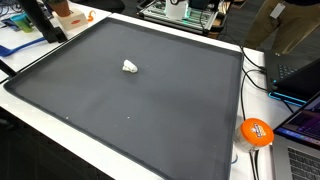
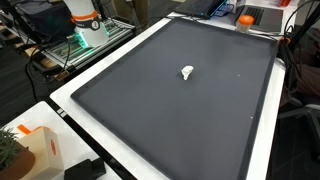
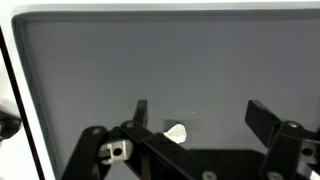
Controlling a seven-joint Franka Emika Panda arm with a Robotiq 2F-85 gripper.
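Note:
A small white object lies alone on the dark grey board. The same white piece is near the middle of the board in exterior view 2. In the wrist view, my gripper is open, its two black fingers wide apart with nothing between the tips. Low in that view, the white piece shows close to the left finger, partly covered by the gripper's body. Bare board lies beneath the fingertips, and the gripper appears to be above it. Neither exterior view shows the gripper's fingers.
An orange-lidded container stands at the board's side near a laptop. Cables run along that edge. A potted plant is at the near left in exterior view 2. Most of the board is clear.

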